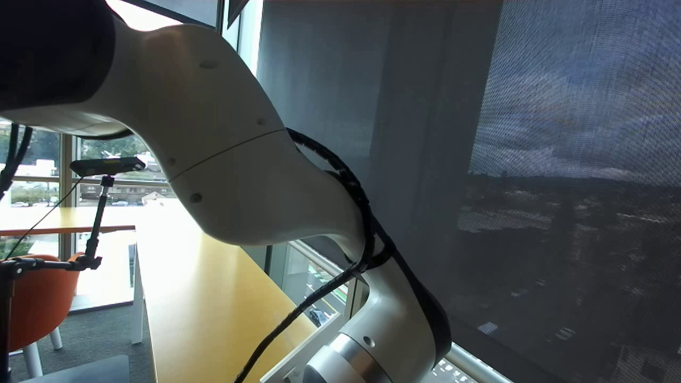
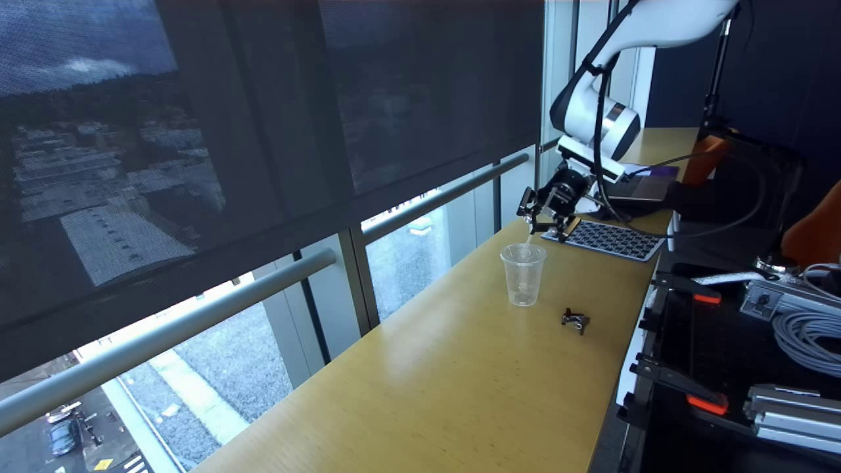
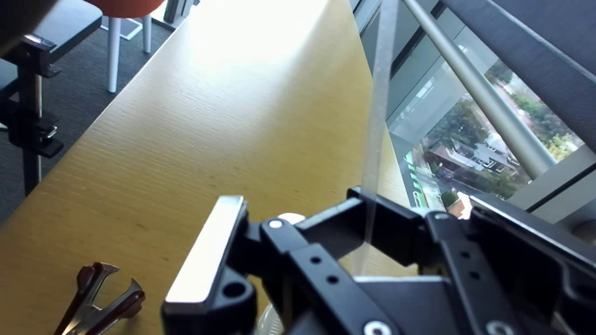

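A thin translucent straw (image 3: 378, 106) runs between the black fingertips of my gripper, which is shut on it in the wrist view. One length of the straw reaches up out of that frame, while a shorter piece shows below the fingers. A clear plastic cup (image 2: 523, 275) stands upright on the table, just in front of my gripper (image 2: 544, 221) in exterior view 2. Whether the straw's end is inside the cup, I cannot tell. Most of the cup is hidden behind the fingers in the wrist view. In exterior view 1 the gripper is out of frame.
A staple remover (image 2: 576, 320) lies on the wooden table (image 2: 441, 378) near the cup. Behind the gripper are a dark patterned board (image 2: 611, 240) and a laptop (image 2: 642, 186). A metal rail (image 2: 197, 323) and windows border one side. The table's near part is clear.
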